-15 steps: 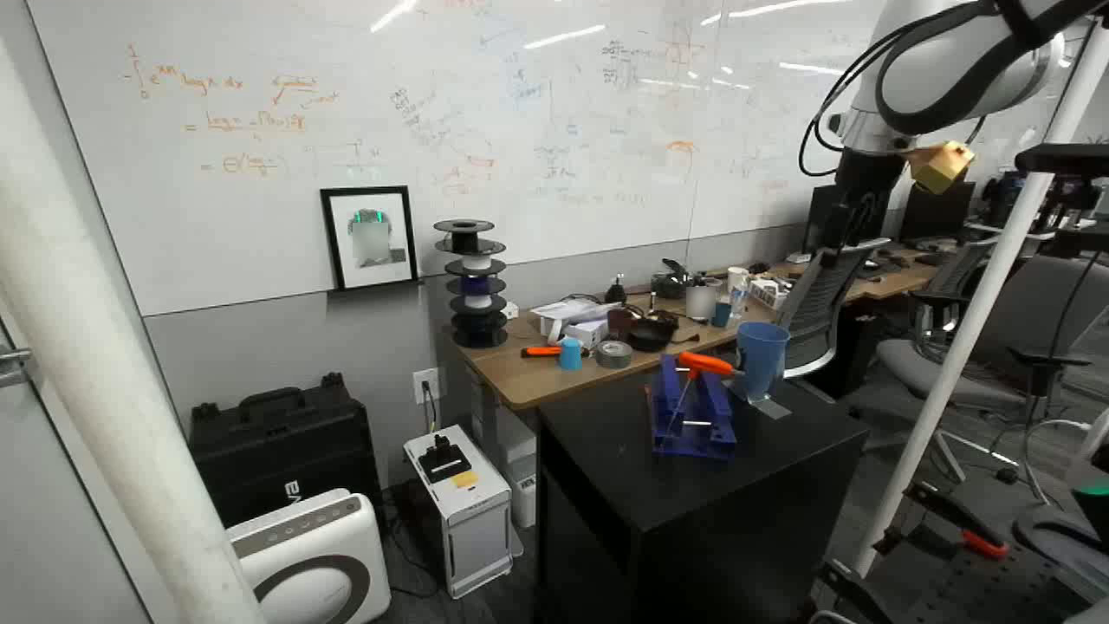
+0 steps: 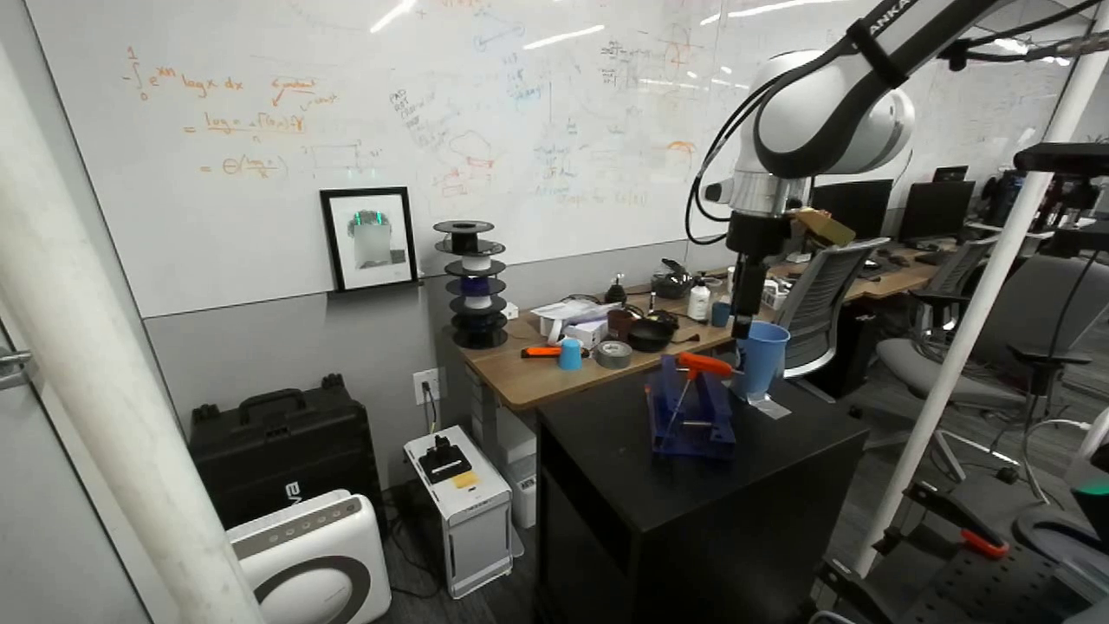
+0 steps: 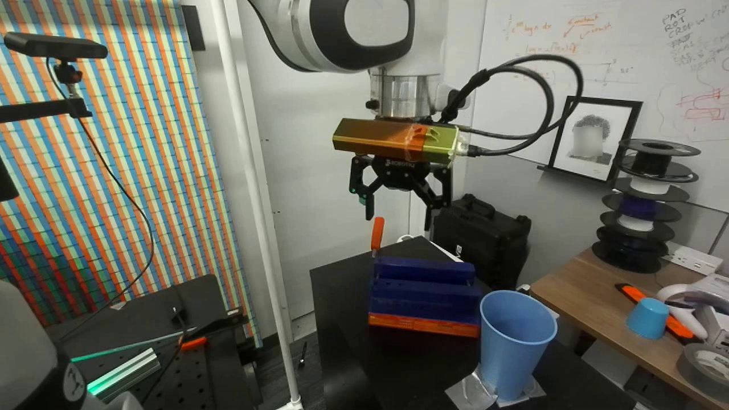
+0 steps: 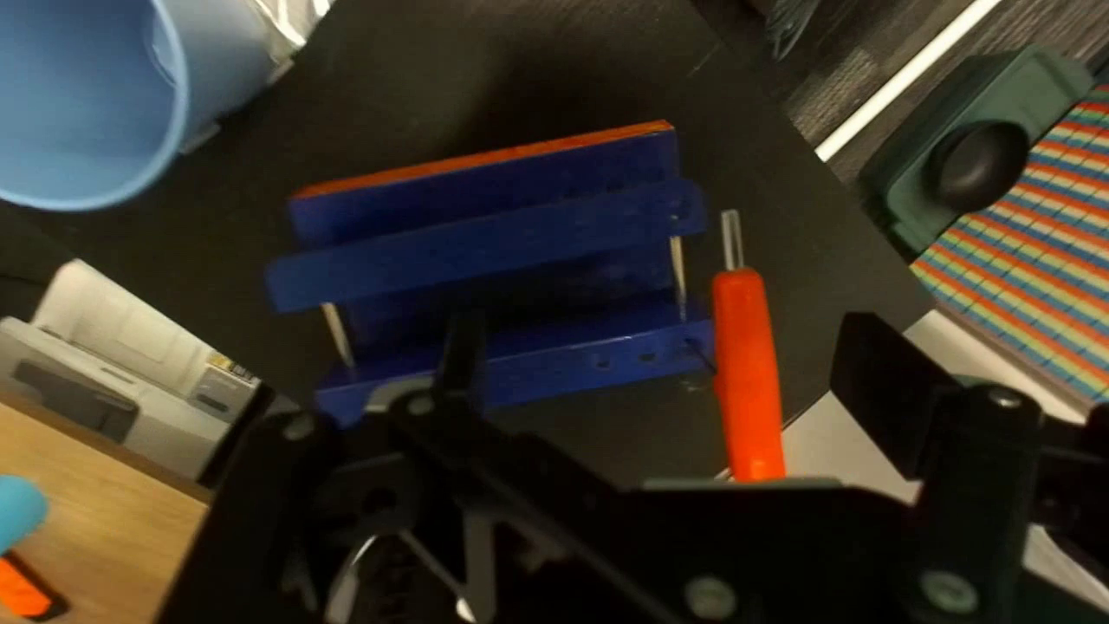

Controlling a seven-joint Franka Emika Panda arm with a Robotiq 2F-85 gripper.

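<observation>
Above the black cabinet my gripper (image 3: pixel 399 217) hangs open, nothing between its fingers. In the wrist view, an orange-handled tool (image 4: pixel 750 374) lies between and beyond the two fingers, nearer the right one. Its thin metal shaft points toward a dark blue rack (image 4: pixel 489 234) with an orange edge. In exterior view 2 the orange handle (image 3: pixel 377 233) rises at the left end of the rack (image 3: pixel 424 290), below my fingertips and apart from them. A blue cup (image 3: pixel 516 341) stands upright beside the rack; its base is taped to the cabinet top.
Bare cabinet top (image 2: pixel 582 437) surrounds the rack. A wooden desk (image 2: pixel 509 380) adjoins it, carrying a small blue cup (image 2: pixel 569 354), a tape roll (image 2: pixel 613 354) and clutter. A white pole (image 3: pixel 256 177) stands left of the cabinet in exterior view 2.
In exterior view 1 the arm has moved left and lower, from above the office chair to over the cabinet. The rack, tool and cup have kept their places.
</observation>
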